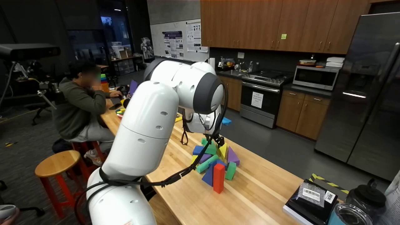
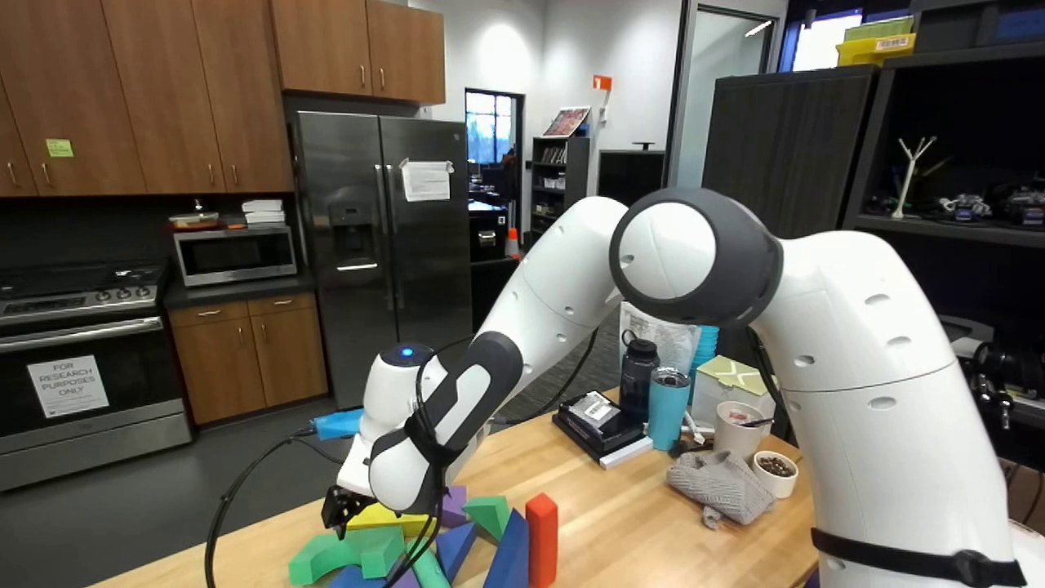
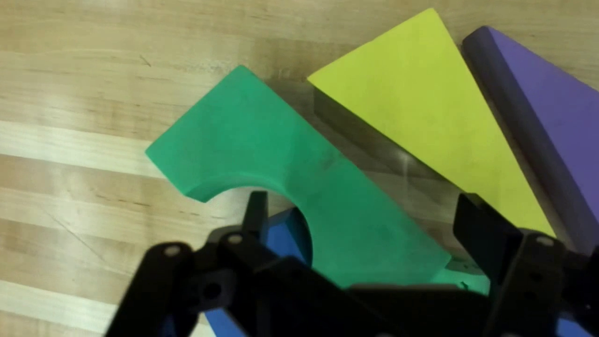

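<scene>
Low over a cluster of coloured blocks, my gripper is open, its dark fingers spread wide. Between and beyond the fingertips in the wrist view lies a green arch block (image 3: pixel 348 208), its curved notch by the left finger. A blue block (image 3: pixel 281 238) shows partly beneath that notch. Right of the arch, a yellow triangular block (image 3: pixel 415 101) reaches to the right finger, which covers part of its lower edge. Beside it lies a purple triangular block (image 3: pixel 556 112). Whether the fingers touch any block I cannot tell.
An upright red block (image 1: pixel 219 178) stands at the cluster's near side, beside a blue triangular block (image 2: pixel 509 559). A black box (image 2: pixel 598 421), a blue tumbler (image 2: pixel 668 410) and a grey cloth (image 2: pixel 720 485) sit farther along. Bare tabletop (image 1: pixel 258 191) lies between.
</scene>
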